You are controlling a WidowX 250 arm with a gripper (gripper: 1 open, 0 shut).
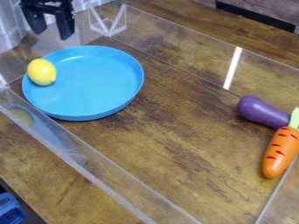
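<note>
My black gripper hangs at the top left, above and behind the blue plate, open with nothing seen between its fingers and partly cut off by the frame's edge. The blue plate sits on the wooden surface, with a yellow lemon on its left side. At the right lie a purple eggplant and an orange carrot with a green top, close together.
Clear plastic walls bound the work area on several sides. The middle and lower part of the wooden surface is clear. A blue object shows at the lower left corner, outside the walls.
</note>
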